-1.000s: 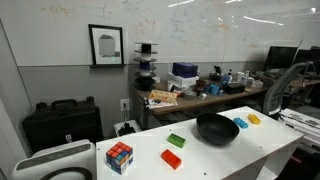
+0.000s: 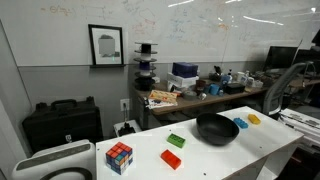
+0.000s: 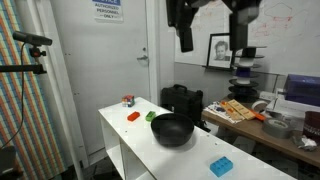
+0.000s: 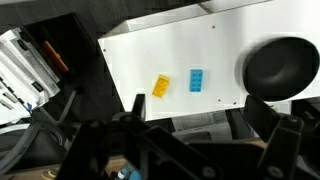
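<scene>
High over the white table (image 2: 205, 160) hangs my gripper, open, its fingers wide apart with nothing between them. Exterior view 2 shows it (image 3: 212, 48) blurred at the top. A yellow block (image 4: 160, 86) and a blue block (image 4: 196, 80) lie side by side below it in the wrist view. To their right there is a black bowl (image 4: 280, 68), which looks empty. Exterior view 1 has a red block (image 2: 171, 158), a green block (image 2: 177, 141) and a multicoloured cube (image 2: 119, 157) on the nearer left part of the table.
Behind the table runs a wooden bench (image 2: 190, 104) crowded with boxes and tools. A white appliance (image 2: 57, 162) stands at the lower left, with a black case (image 2: 62, 124) behind it. Bare tabletop lies around the blocks.
A dark part of the arm now shows at the right edge of exterior view 1, where it was not visible before. The blocks, cube and bowl have not moved.
</scene>
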